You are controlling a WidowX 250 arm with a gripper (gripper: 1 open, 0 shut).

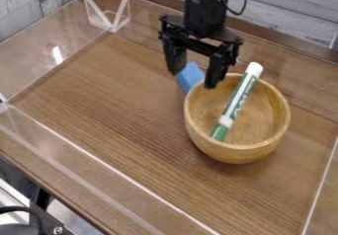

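My black gripper (199, 63) hangs from the top centre, open, its fingers over a blue block (188, 77) and the back left rim of a round wooden bowl (264, 140). The block lies on the wooden table beside the bowl, partly hidden by the gripper. A white tube with green stripes (238, 103) lies slanted in the bowl, its upper end near the back right rim.
The wooden table (99, 125) is clear at the left and front. A clear plastic piece (110, 12) stands at the back left edge, near a white wall.
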